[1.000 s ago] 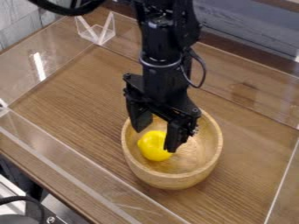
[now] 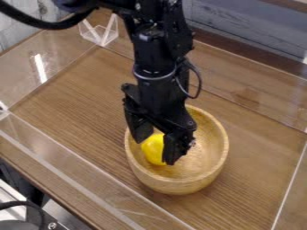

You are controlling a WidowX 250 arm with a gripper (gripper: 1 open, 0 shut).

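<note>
The black arm reaches down from the top of the camera view into a round wooden bowl (image 2: 203,170) near the lower middle. Its gripper (image 2: 157,137) is open, with its fingers low in the bowl around the top of a yellow object (image 2: 156,152), which lies in the bowl's left part and is partly hidden by them. Whether the fingers touch it is not clear.
The bowl stands on a wooden table (image 2: 66,108). A clear plastic holder (image 2: 99,25) is at the upper left. A dark cable (image 2: 18,205) shows at the bottom left. The table to the left and right of the bowl is clear.
The gripper has moved slightly left and down toward the yellow object, covering more of it. The bowl shows little change.
</note>
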